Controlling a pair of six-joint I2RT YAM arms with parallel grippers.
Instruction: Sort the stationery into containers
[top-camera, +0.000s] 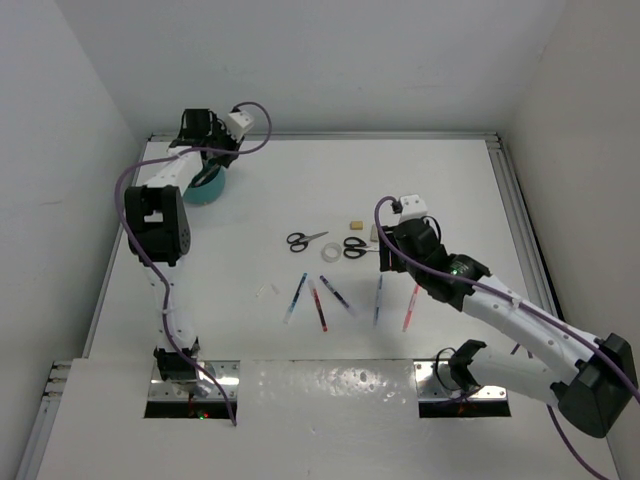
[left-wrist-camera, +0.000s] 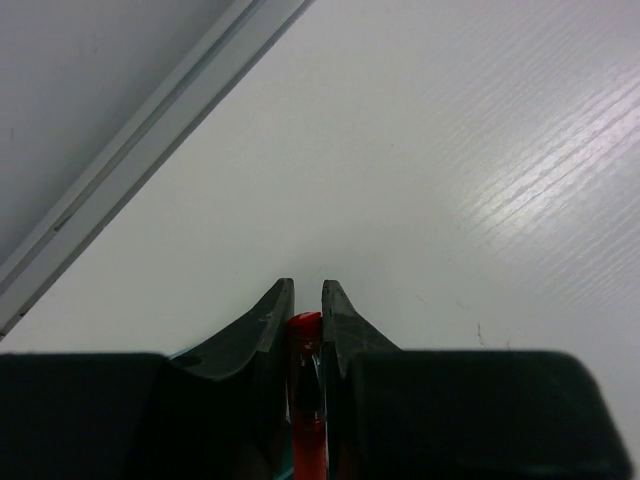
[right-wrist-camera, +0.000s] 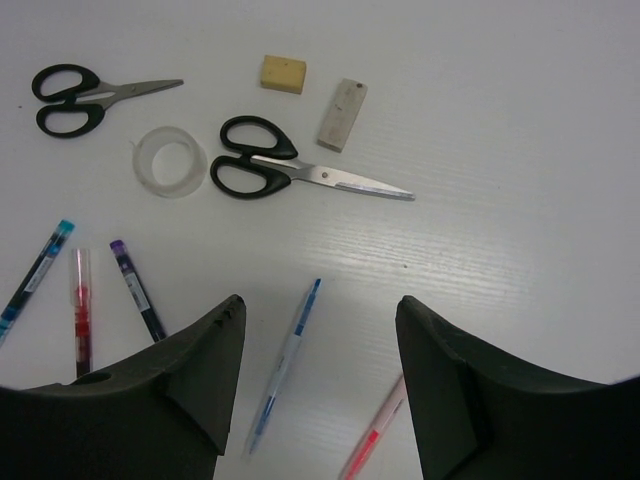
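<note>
My left gripper is shut on a red pen (left-wrist-camera: 308, 440) above the teal container (top-camera: 201, 195) at the back left. My right gripper stands part open over the right of the table, nothing between its fingers. Below it lie two pairs of scissors (right-wrist-camera: 262, 152) (right-wrist-camera: 78, 90), a clear tape roll (right-wrist-camera: 144, 171), a yellow block (right-wrist-camera: 283, 73), a grey block (right-wrist-camera: 341, 113), a blue pen (right-wrist-camera: 292, 348), a pink pen (right-wrist-camera: 374, 433) and several darker pens (right-wrist-camera: 136, 283).
Small clear pieces (top-camera: 268, 289) lie left of the pens. The back middle and far right of the white table (top-camera: 330, 170) are clear. A metal rail (top-camera: 505, 200) runs along the edges.
</note>
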